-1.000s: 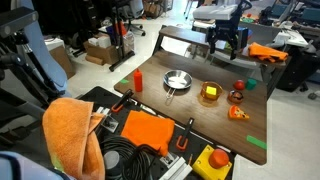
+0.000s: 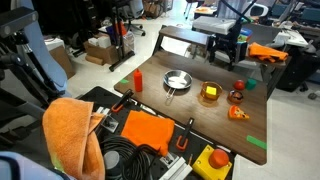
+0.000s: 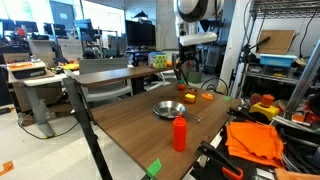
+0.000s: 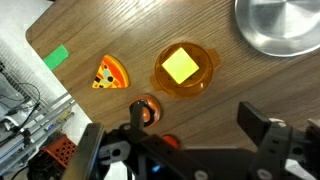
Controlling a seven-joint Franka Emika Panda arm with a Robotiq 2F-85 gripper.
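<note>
Over the far side of the wooden table [image 2: 190, 108], my gripper hangs with its fingers wide apart and nothing between them. In the wrist view, an amber bowl [image 4: 207, 78] holding a yellow block [image 4: 180, 65] lies beyond the fingers. To its left is a toy pizza slice [image 4: 111, 73], and a metal pan [image 4: 283, 22] fills the upper right corner. A small round dark-red item [image 4: 147, 108] sits below the bowl, near the left finger. Another red object is partly hidden by the gripper.
A red bottle [image 3: 179, 133] stands upright near one table end. Green patches [image 2: 256, 142] mark the tabletop. Clamps, an orange cloth [image 2: 148, 130] and cables lie along the near side. Bare wood lies between the pan and the bottle.
In exterior view 1 the arm and gripper have shifted slightly and come a little lower. The objects on the table have stayed put.
</note>
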